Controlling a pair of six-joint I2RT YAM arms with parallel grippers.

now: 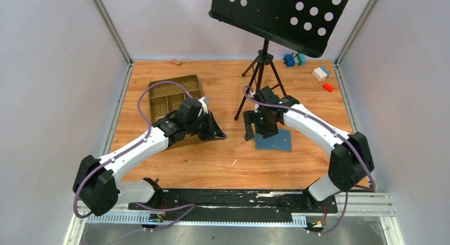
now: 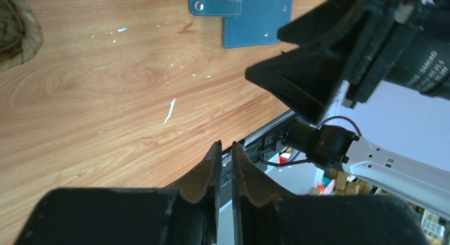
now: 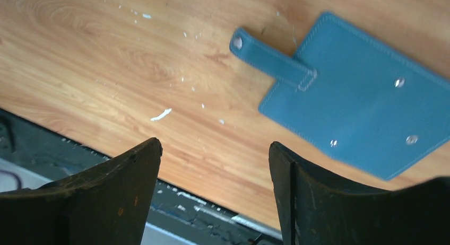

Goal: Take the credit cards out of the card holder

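Observation:
The blue card holder [image 1: 277, 141] lies flat on the wooden table, its snap strap [image 3: 270, 62] pointing left. Both studs and stitched edges are visible in the right wrist view, but no credit cards can be seen. My right gripper [image 1: 259, 136], fingers wide, hovers over the strap side of the holder; bare table shows between its fingers. To the left of the holder, my left gripper has only a narrow gap between its fingertips, with nothing in it.
Behind the left arm stands a woven compartment basket [image 1: 199, 86]. A black music stand [image 1: 264, 57] rises at the back, its tripod legs behind the right gripper. Toy bricks [image 1: 321, 73] lie back right. The table's front middle is clear apart from white scraps.

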